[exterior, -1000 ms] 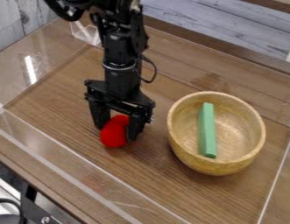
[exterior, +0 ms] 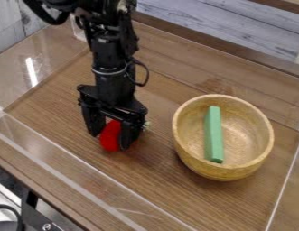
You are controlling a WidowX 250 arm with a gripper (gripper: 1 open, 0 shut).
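My black gripper [exterior: 113, 119] is lowered over a red object [exterior: 110, 136] on the wooden table, left of the bowl. It stands open, its fingers around and over the red object, which is partly hidden by them; whether they touch it I cannot tell.
A light wooden bowl [exterior: 198, 155] with a green stick [exterior: 213, 133] in it stands at the right. The table [exterior: 176, 63] is clear behind and in front. A pale wall borders the back, and the table's edge with dark cables is at the lower left.
The gripper has turned and shifted slightly to the left over the red object, which now shows less.
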